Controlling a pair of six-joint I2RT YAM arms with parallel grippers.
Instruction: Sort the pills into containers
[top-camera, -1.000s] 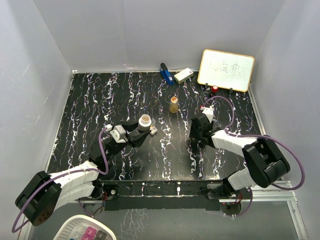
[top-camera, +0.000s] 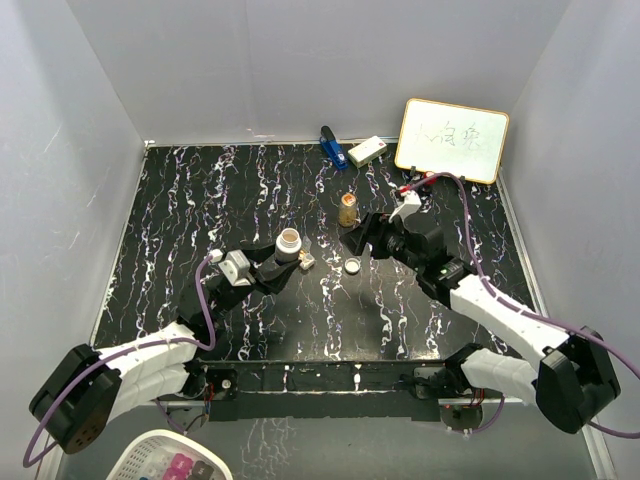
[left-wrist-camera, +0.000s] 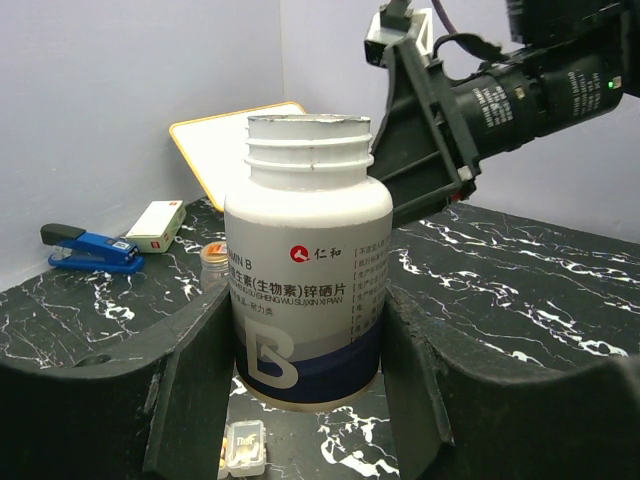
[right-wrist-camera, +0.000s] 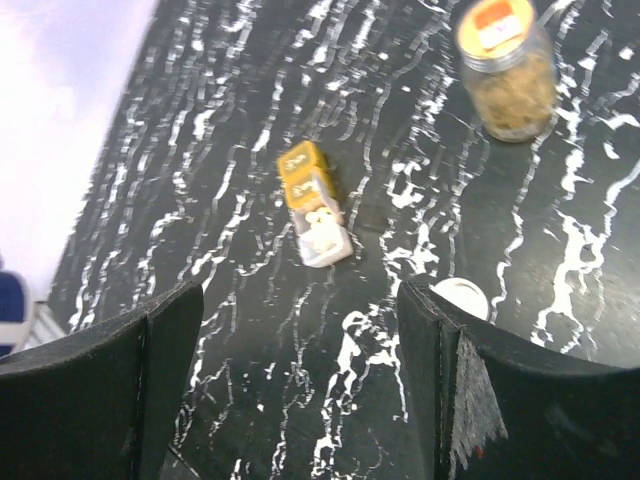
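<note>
My left gripper (top-camera: 284, 268) is shut on a white pill bottle (left-wrist-camera: 308, 260), holding it upright above the table. The bottle's threaded neck is bare, with no cap on it. A round white cap (right-wrist-camera: 461, 297) lies on the table, near the right finger in the right wrist view. My right gripper (top-camera: 356, 242) stands open, nothing between its fingers. Left of the cap rests a small pill box (right-wrist-camera: 316, 203), with yellow sections at one end and pale pieces in a clear section. A clear jar with an orange lid (top-camera: 347, 210) stands farther back, holding tan contents.
At the back are a blue stapler (top-camera: 333, 147), a small white-green box (top-camera: 367, 151) and a whiteboard (top-camera: 453, 140). A white basket (top-camera: 140, 452) sits below the table's front edge. The left part of the marble table (top-camera: 190, 200) is clear.
The right gripper has swung left and up from the table's right side, and the white cap now shows on the table left of where the arm was, on a spot that was bare before. The left arm with the bottle has stayed still.
</note>
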